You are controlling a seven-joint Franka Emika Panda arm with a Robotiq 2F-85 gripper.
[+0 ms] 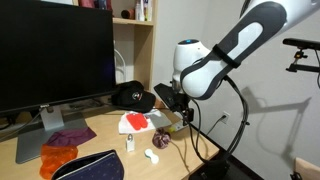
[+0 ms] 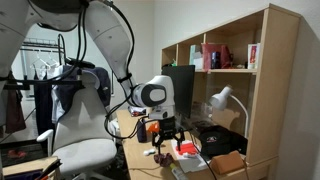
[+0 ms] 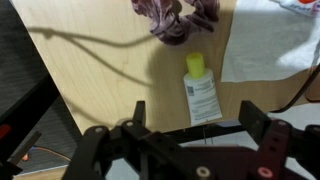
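Observation:
In the wrist view a small white bottle (image 3: 202, 97) with a yellow cap (image 3: 195, 65) and a printed label lies on the wooden table (image 3: 100, 75), near its edge. My gripper is above it, its fingers spread to either side of the bottle's lower end. The fingers are open, with nothing held. In exterior view 1 the gripper (image 1: 173, 102) hangs over the table's right side. A crumpled purple cloth (image 3: 180, 22) lies beyond the cap.
A white cloth (image 3: 265, 42) with red on it lies beside the bottle. The black cap (image 1: 132, 97), shelf (image 1: 143, 55) and monitor (image 1: 55, 55) stand farther back. An orange cloth (image 1: 58, 160) and dark pouch (image 1: 90, 167) occupy the front left.

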